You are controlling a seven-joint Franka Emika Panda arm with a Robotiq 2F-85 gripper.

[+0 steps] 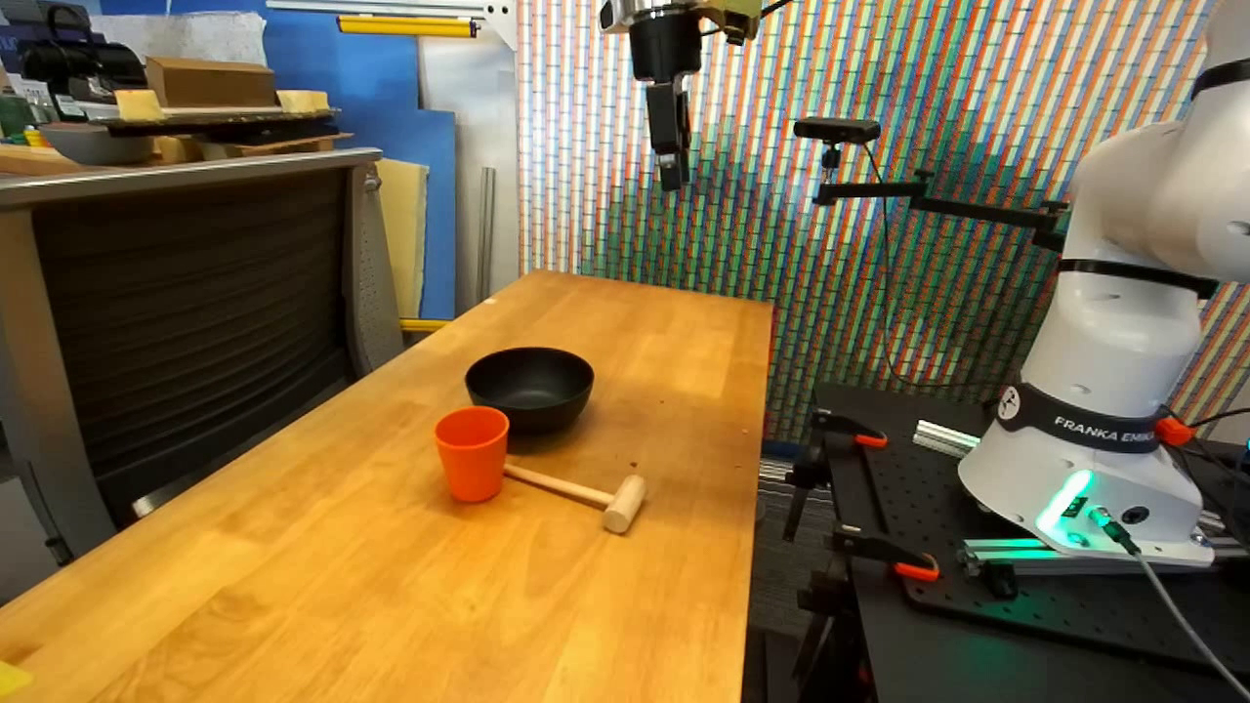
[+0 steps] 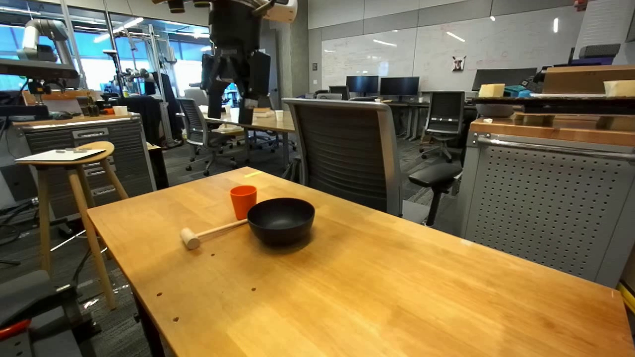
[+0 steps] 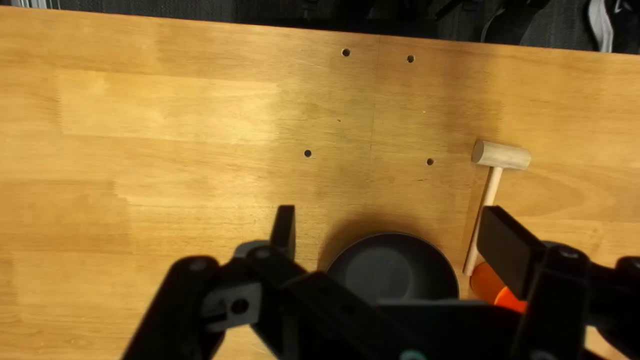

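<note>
High above the table hangs my gripper, its fingers well apart and the tabletop, the black bowl, the mallet's handle and a bit of the orange cup showing between them. On the table are a black bowl (image 1: 529,381), an orange cup (image 1: 474,455) and a wooden mallet (image 1: 574,488). The cup stands upright beside the bowl. The mallet's head (image 3: 501,155) lies toward the robot's side of the table, and its handle runs back to the cup. In the wrist view, the gripper hides the lower part of the bowl (image 3: 390,267) and much of the cup (image 3: 487,282).
Much of the wooden table (image 2: 411,285) is bare. Along its far side stands a mesh-backed chair (image 2: 348,151). A camera on a black arm (image 1: 835,129) reaches out near the striped curtain. The robot base (image 1: 1072,469) sits on a separate black stand.
</note>
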